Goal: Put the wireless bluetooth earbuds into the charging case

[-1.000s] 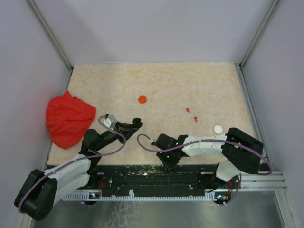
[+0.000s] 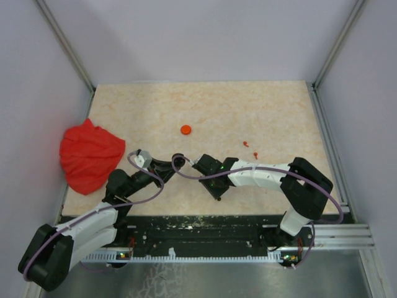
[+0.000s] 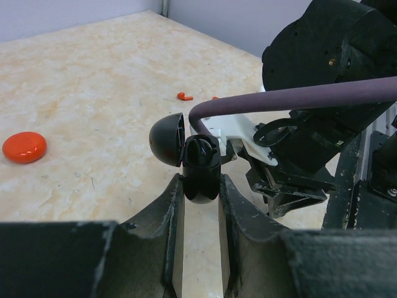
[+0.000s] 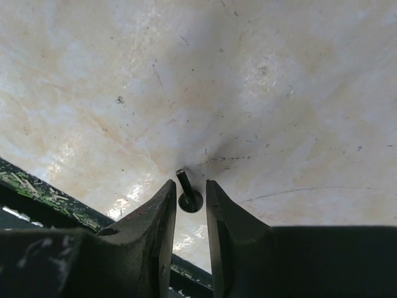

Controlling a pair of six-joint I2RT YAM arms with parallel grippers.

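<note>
In the left wrist view, the black charging case (image 3: pixel 201 177) is pinched near the tips of my left gripper, its rounded lid (image 3: pixel 166 139) swung up to the left. That gripper is shut on the case and holds it above the table. A black earbud (image 4: pixel 190 201) lies on the table near its front edge, stem pointing away in the right wrist view. My right gripper stands open over it, a fingertip to each side, gripping nothing. From above, the earbud (image 2: pixel 218 198) shows as a dark spot by the right gripper's tip.
A red round case (image 2: pixel 186 130) sits mid-table, and two red earbuds (image 2: pixel 245 144) lie to the right. Red cloth (image 2: pixel 92 155) covers the left side. The right arm (image 2: pixel 260 174) reaches across the front right. The dark front edge (image 4: pixel 80 211) runs close to the earbud.
My right gripper moved from the front edge inward over the table and opened; the earbud it held now lies on the table. The black earbud fell from my right gripper and landed near the table's front edge. The right arm now hides the white case. The left gripper stayed still.
</note>
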